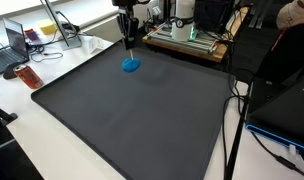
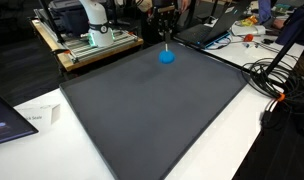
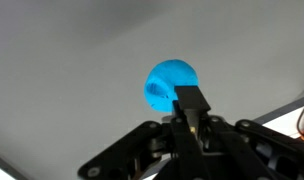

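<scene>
A round, bright blue object [image 1: 130, 65] appears near the far edge of the dark mat, below my gripper [image 1: 129, 43]. A thin pale stem or string [image 2: 166, 46] joins it to the gripper above in exterior view 2. From the wrist, the blue disc [image 3: 164, 82] shows just beyond the dark fingertips [image 3: 191, 100], which cover part of its lower right. My fingers are shut, and the blue object hangs from or stands under them by that thin piece. Whether its underside touches the mat is unclear.
The dark mat [image 1: 132, 115] is otherwise bare. A red-orange can [image 1: 28, 76] stands beside its left edge, and a laptop [image 1: 14, 40] lies behind that. Black cables [image 2: 277, 80] run along the table side. A wooden-edged board with white items [image 2: 92, 45] adjoins the far end.
</scene>
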